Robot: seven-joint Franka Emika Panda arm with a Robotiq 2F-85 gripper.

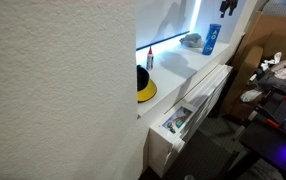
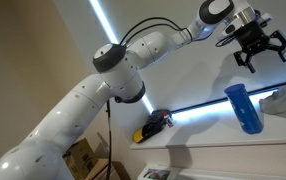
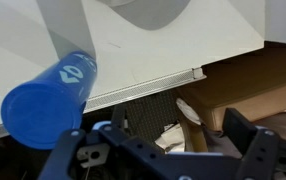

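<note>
My gripper (image 2: 267, 62) hangs above the white counter, its two fingers spread and nothing between them. In the wrist view the gripper shows open, with dark fingers at the bottom and the drawer edge and floor beyond. A tall blue cup (image 2: 243, 108) stands upright on the counter, lower than the fingers and apart from them. The same blue cup (image 3: 58, 95) fills the left of the wrist view, outside the fingers. Only the tip of the gripper (image 1: 227, 9) enters exterior view 1, above and right of the cup (image 1: 211, 40).
Beside the cup lies a grey cloth-like item (image 1: 191, 40). A red-and-white bottle (image 1: 150, 58) and a black-and-yellow object (image 1: 145, 86) stand farther along the counter. Below, a drawer (image 1: 177, 122) is pulled out with small items inside. Brown cardboard (image 3: 248, 85) lies at the right.
</note>
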